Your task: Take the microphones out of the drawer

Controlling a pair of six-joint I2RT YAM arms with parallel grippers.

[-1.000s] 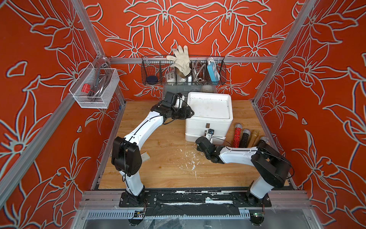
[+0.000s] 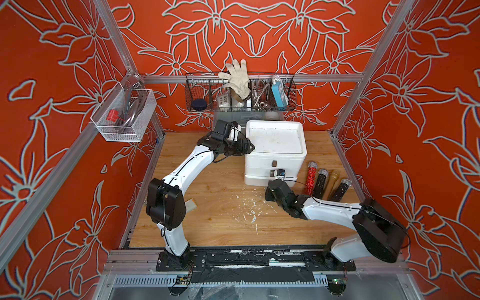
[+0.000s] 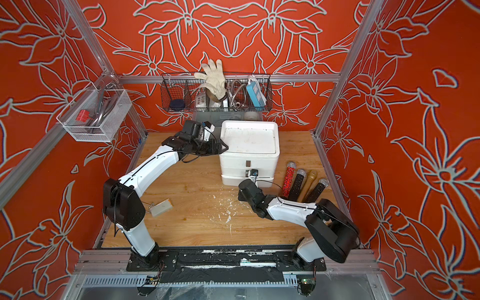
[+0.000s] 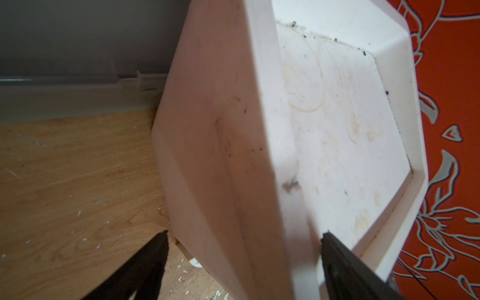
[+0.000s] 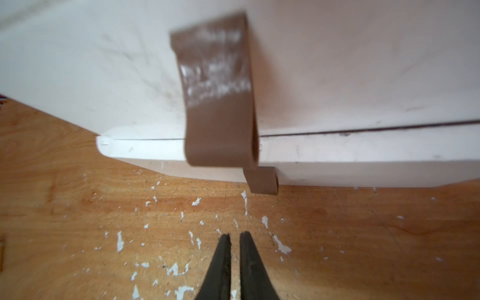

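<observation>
A white drawer unit (image 2: 275, 140) stands with its bottom drawer slightly open on the table, with brown pull tabs (image 5: 215, 95) on its front; I see no microphone inside. My left gripper straddles the unit's upper left edge, its blurred fingers apart on either side; whether they touch is unclear. My right gripper is low in front of the unit, just below the tabs in the wrist view, its fingertips slightly apart with nothing between them.
Several microphones (image 2: 310, 177) lie right of the unit. A wire basket (image 2: 200, 95) with a glove and other items hangs behind, a white basket (image 2: 120, 127) at left. A small pale block (image 3: 161, 207) lies at front left.
The right arm has moved right and toward the front, its gripper now slightly lower. The unit has shifted very slightly right since a second ago. The left arm looks unchanged.
</observation>
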